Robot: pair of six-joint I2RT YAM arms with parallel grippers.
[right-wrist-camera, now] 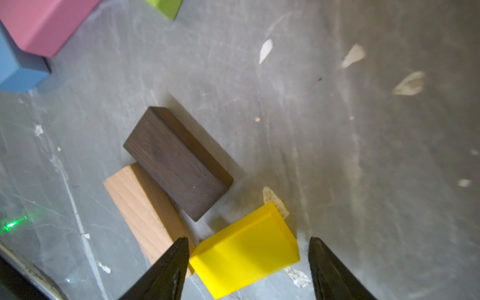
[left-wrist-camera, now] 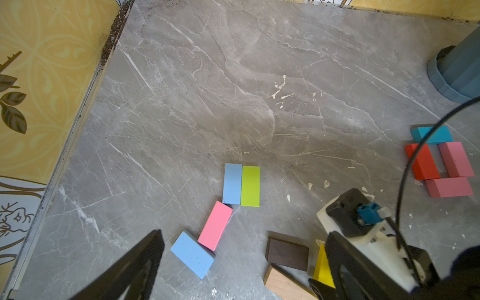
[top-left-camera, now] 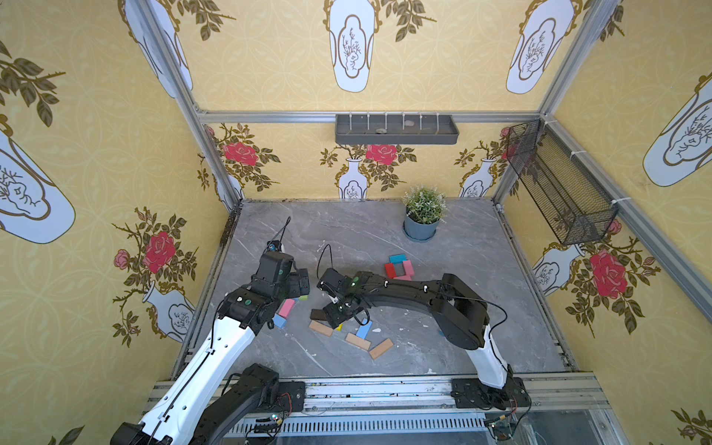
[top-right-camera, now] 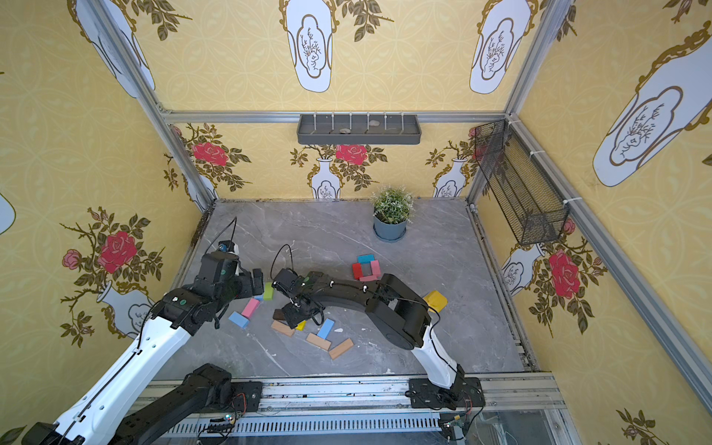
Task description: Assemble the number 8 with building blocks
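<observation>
My right gripper has its fingers apart around a yellow block (right-wrist-camera: 245, 260). The block lies near the left finger, and a gap shows at the right one. My left gripper hangs open over the left side of the table, empty. A small square ring stands at centre right, made of a teal block (left-wrist-camera: 434, 134), a red block (left-wrist-camera: 422, 162) and two pink blocks (left-wrist-camera: 456, 159). Below the left gripper lie a blue block (left-wrist-camera: 232, 183) and a green block (left-wrist-camera: 250, 186) side by side, plus a pink block (left-wrist-camera: 215, 226) and another blue block (left-wrist-camera: 193, 254).
A dark brown block (right-wrist-camera: 177, 162) and a wooden block (right-wrist-camera: 147, 212) touch beside the yellow one. More wooden blocks (top-right-camera: 341, 348) and a blue block (top-right-camera: 325, 329) lie toward the front. A potted plant (top-left-camera: 422, 215) stands behind the ring. The back left is clear.
</observation>
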